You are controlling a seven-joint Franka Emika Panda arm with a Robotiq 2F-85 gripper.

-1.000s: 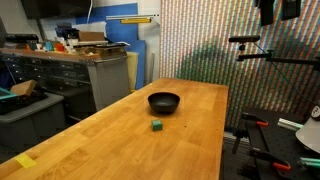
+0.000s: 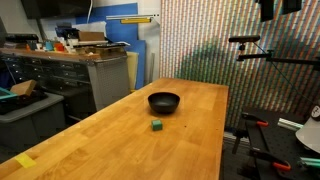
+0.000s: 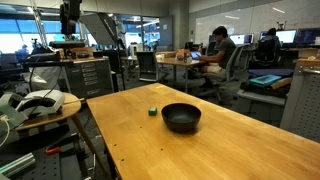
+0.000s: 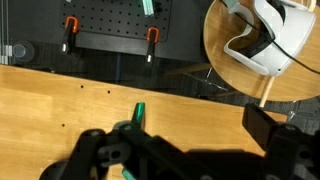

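A round black bowl (image 2: 163, 103) stands upright on the wooden table (image 2: 95, 140), and no contents can be made out. Close to it, separated by bare wood, lies a small green block (image 2: 156, 125). In the second exterior view the bowl (image 3: 181, 118) is to the right of the block (image 3: 152, 111). My gripper (image 2: 279, 12) hangs high at the upper right of the first exterior view, well above and away from both. The wrist view shows its dark fingers (image 4: 264, 128) spread wide, with nothing held between them.
Below the arm is a dark base plate (image 4: 110, 25) with orange-marked clamps. Beside it, a white device with cables (image 4: 268, 35) rests on a round wooden stool. A yellow patch (image 2: 25, 160) marks the table's near left corner. Most of the tabletop is bare.
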